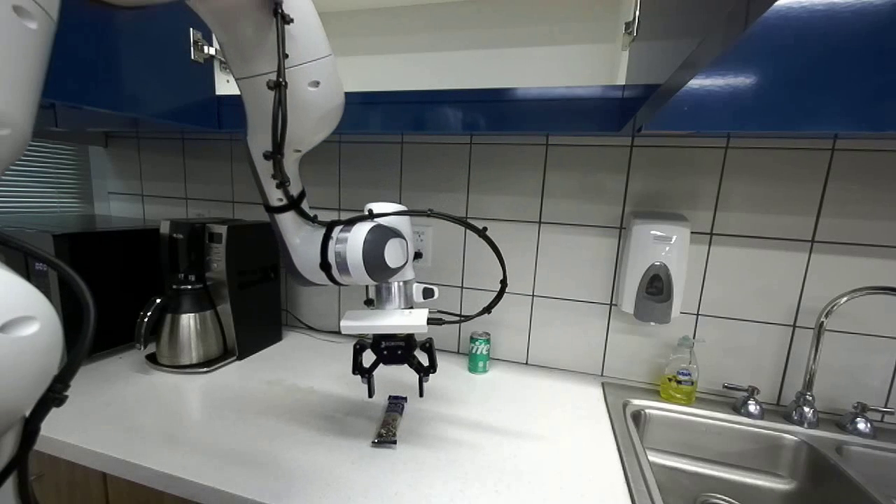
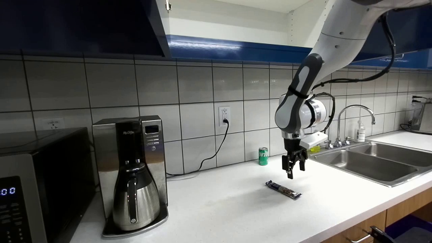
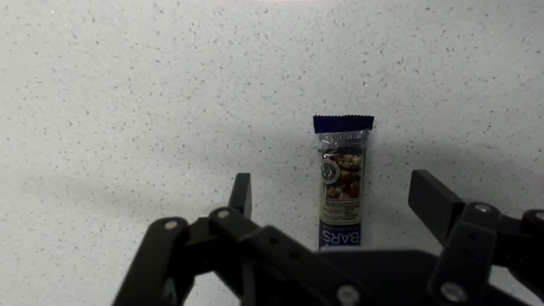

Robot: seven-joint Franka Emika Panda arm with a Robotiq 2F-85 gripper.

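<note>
A snack bar (image 1: 390, 421) in a dark blue wrapper with a clear window lies flat on the white counter. From the wrist view, the bar (image 3: 342, 183) runs lengthwise between the two spread fingers, touching neither; its near end is hidden behind the gripper body. My gripper (image 1: 395, 393) points straight down, open and empty, above the counter close to the bar's far end. In the second exterior view the gripper (image 2: 296, 173) hangs above the bar (image 2: 283, 189), with a clear gap beneath the fingertips.
A green soda can (image 1: 479, 353) stands behind, near the tiled wall. The coffee maker (image 2: 131, 174) and microwave (image 2: 44, 182) occupy the left. A steel sink (image 1: 722, 453) is on the right, with a yellow soap bottle (image 1: 679, 378) behind it. Counter around the bar is clear.
</note>
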